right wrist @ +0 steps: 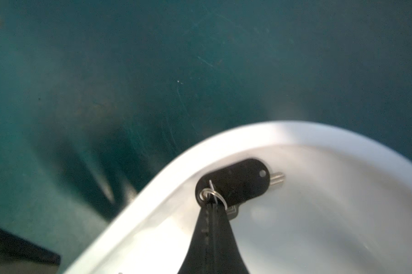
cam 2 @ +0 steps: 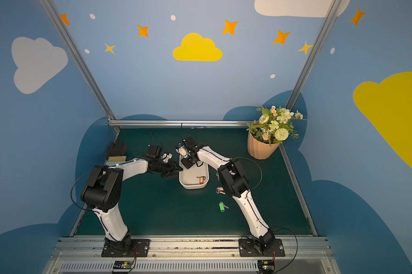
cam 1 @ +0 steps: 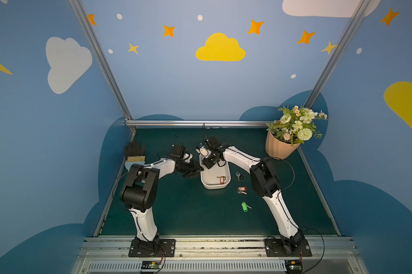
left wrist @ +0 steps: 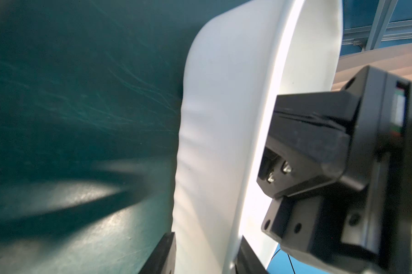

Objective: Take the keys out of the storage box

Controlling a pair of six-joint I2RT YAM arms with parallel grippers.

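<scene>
The white storage box [cam 1: 215,186] stands mid-table. My left gripper is part open at its left wall, one finger each side of the wall in the left wrist view. My right gripper reaches down inside, fingers shut, at the ring of a black key tag [right wrist: 233,180] with a key, which lies against the box's curved end; whether the ring is held cannot be told. An orange key tag [cam 1: 222,180] lies in the box's front part. Outside, to its right, lie a dark key [cam 1: 239,175], a red key set [cam 1: 241,190] and a green one [cam 1: 244,206].
A flower pot [cam 1: 281,146] stands at the back right. A brush and dustpan [cam 1: 135,162] lie at the back left. The front left of the table is clear.
</scene>
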